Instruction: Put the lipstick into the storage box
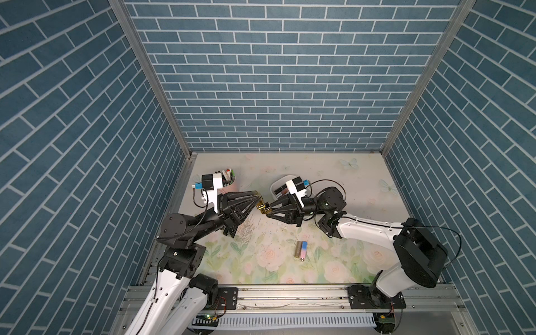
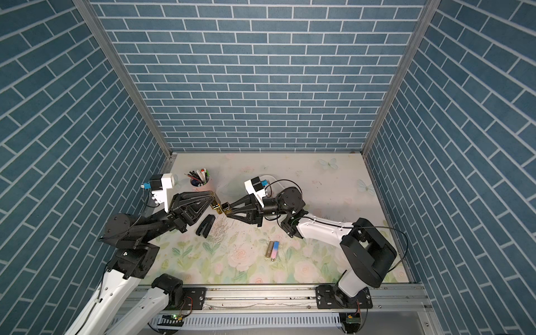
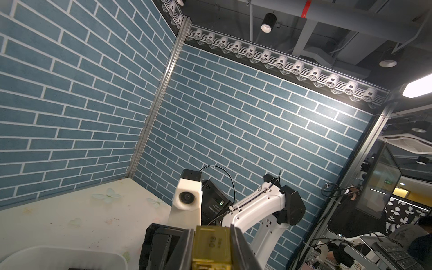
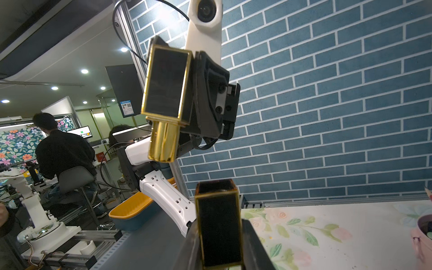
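Note:
The lipstick is in two parts. Its black-and-gold body (image 4: 166, 81), with a gold tube (image 4: 164, 141) pointing down, is gripped by my left gripper (image 1: 258, 199). My right gripper (image 1: 270, 210) is shut on the black, gold-edged cap (image 4: 219, 225). In the right wrist view the tube hangs above and left of the cap, apart from it. From the left wrist view, the body's gold face (image 3: 212, 245) shows between the fingers. Behind the right hand, the white storage box (image 1: 275, 182) is partly covered, with dark items inside.
A cup of pens (image 2: 199, 178) stands at the back left. A black stapler-like object (image 2: 205, 226) lies below the left arm. Near the front are a brown stick (image 1: 298, 249) and a blue-pink one (image 1: 303, 251). The back right of the table is free.

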